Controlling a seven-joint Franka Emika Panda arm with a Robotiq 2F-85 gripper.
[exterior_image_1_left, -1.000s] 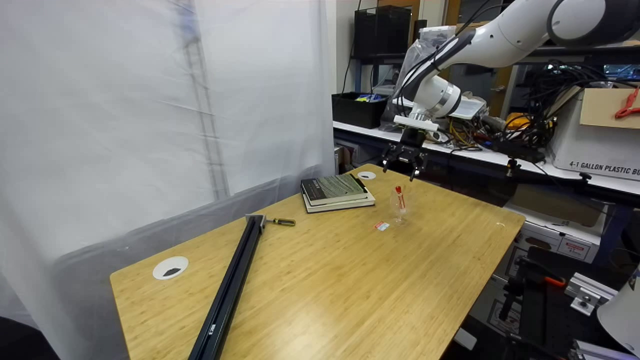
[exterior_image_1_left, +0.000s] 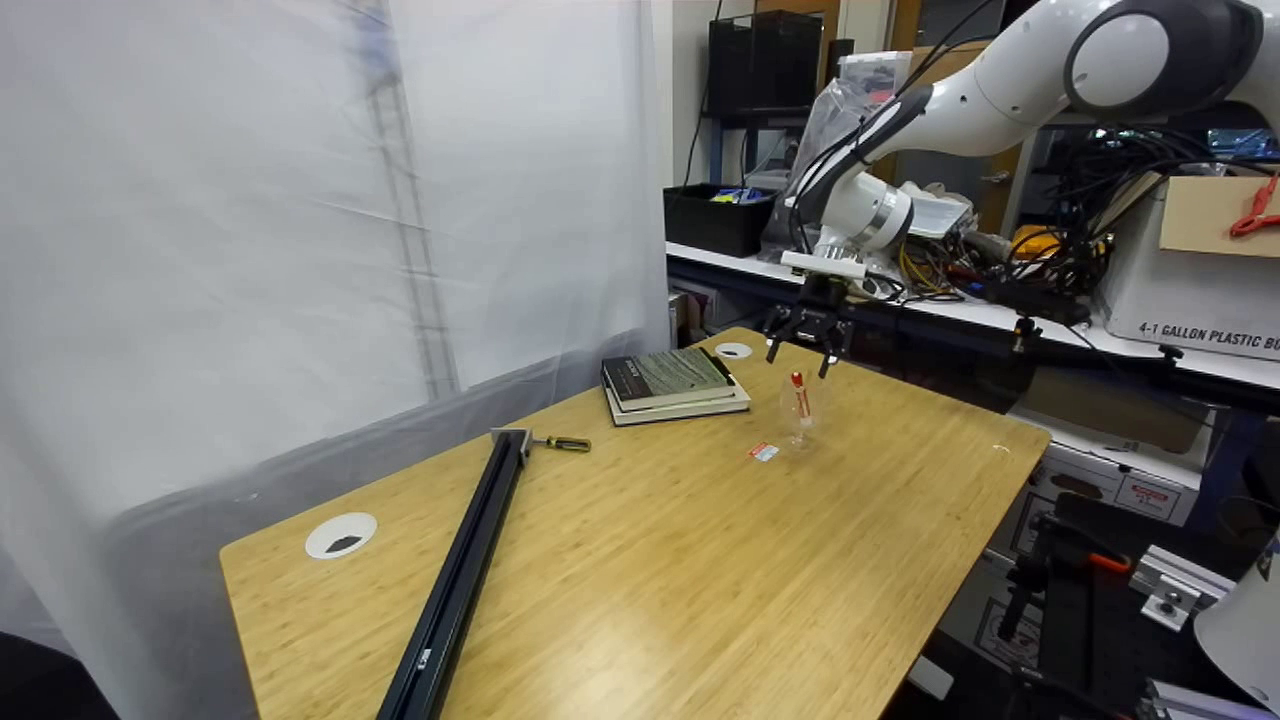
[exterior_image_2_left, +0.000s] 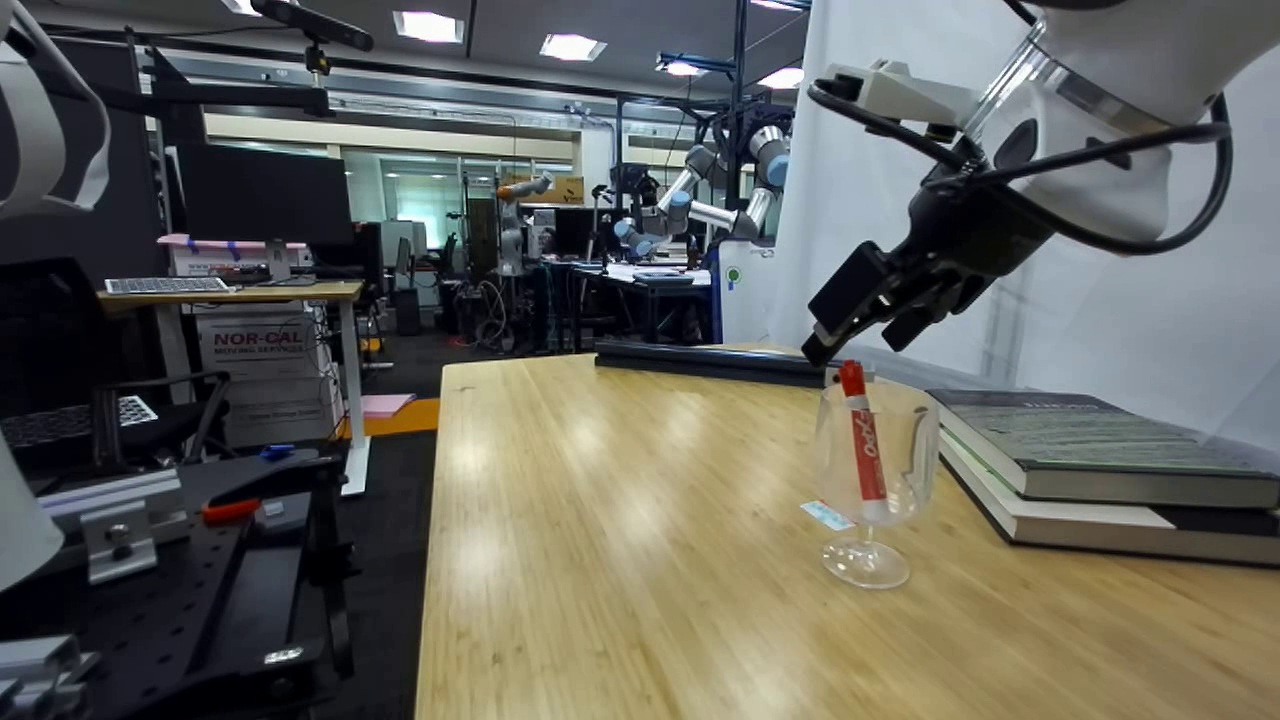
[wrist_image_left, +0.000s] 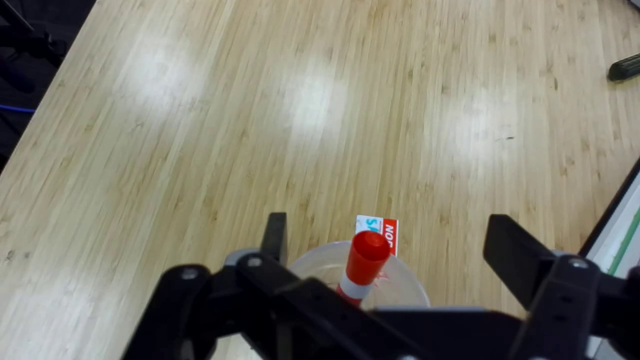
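A red marker (exterior_image_2_left: 869, 444) with a red cap leans inside a clear stemmed glass (exterior_image_2_left: 908, 462), its capped end at about the rim. The glass stands upright on the wooden table. Above it, in exterior view 1, my gripper (exterior_image_1_left: 797, 362) is open, fingers spread wide and pointing down, with nothing held. From the wrist, the marker's red cap (wrist_image_left: 367, 247) shows in the gap of the gripper, nearer the left finger. Much of the glass is hidden there behind the gripper's own body. A small red and white label (exterior_image_1_left: 763, 451) lies flat beside the glass's foot.
Two stacked books (exterior_image_1_left: 672, 384) lie close to the glass. A screwdriver (exterior_image_1_left: 564, 444) and a long black rail (exterior_image_1_left: 462, 564) rest farther along the table near the curtain. The broad middle of the tabletop (exterior_image_1_left: 720, 576) is bare.
My gripper has come down slightly, nearer the marker's cap, its fingers still spread. Marker, glass and the other table objects stay in place.
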